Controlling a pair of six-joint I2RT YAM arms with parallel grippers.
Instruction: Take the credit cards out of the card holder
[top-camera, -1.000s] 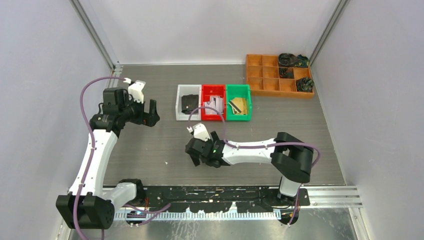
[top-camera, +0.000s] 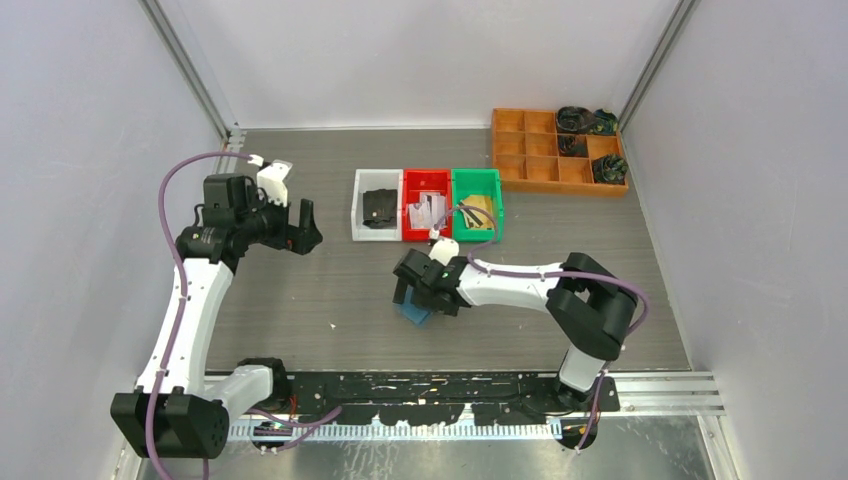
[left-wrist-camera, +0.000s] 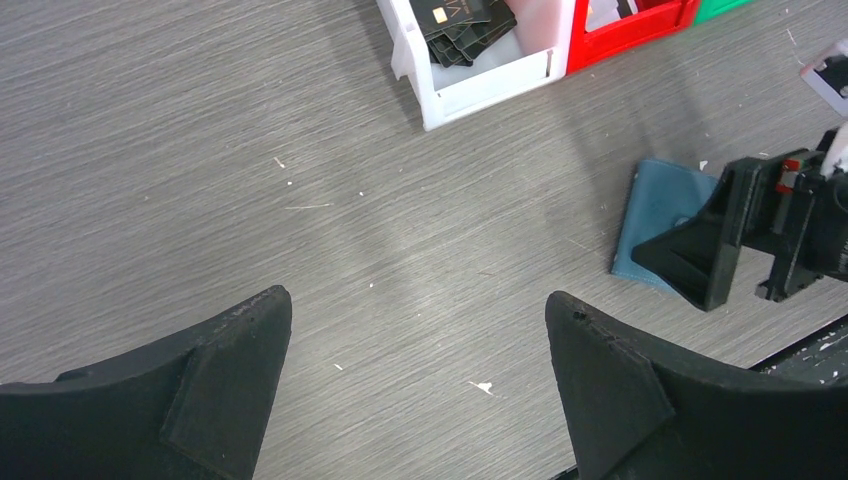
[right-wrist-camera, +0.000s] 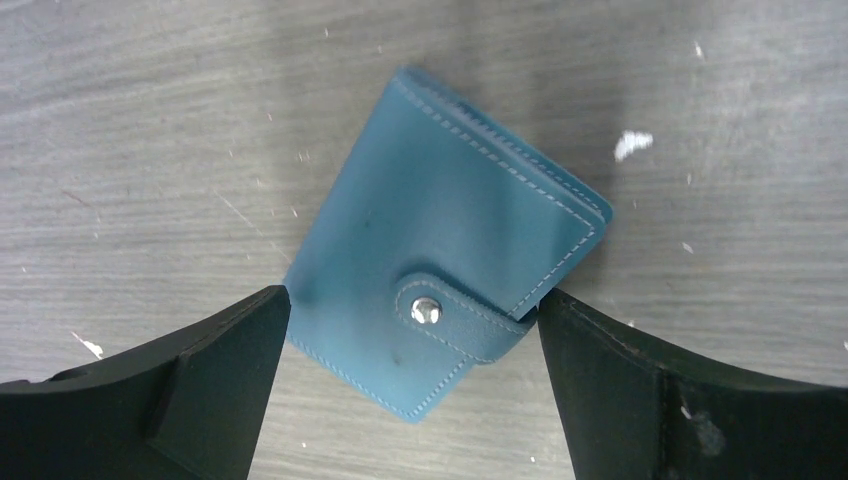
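Observation:
The blue card holder (right-wrist-camera: 440, 200) lies flat on the table, its snap strap fastened, and no cards show outside it. Above it hovers my right gripper, open, with one finger (right-wrist-camera: 205, 375) to each side of the holder's near part. In the top view the right gripper (top-camera: 427, 298) partly covers the holder (top-camera: 416, 314). The left wrist view shows the holder (left-wrist-camera: 650, 205) at the right, half behind the right gripper. My left gripper stands open over bare table, well left of the holder, with nothing between its fingers.
Behind the right gripper stand a white bin (top-camera: 358, 228) with black cards, a red bin (top-camera: 428, 237) with pale cards and a green bin (top-camera: 478, 180) with yellowish ones. An orange divided tray (top-camera: 540, 187) is at the back right. Table around the holder is clear.
My right gripper has turned and shifted slightly right, so more of the blue holder shows in the top view. The left arm has barely moved.

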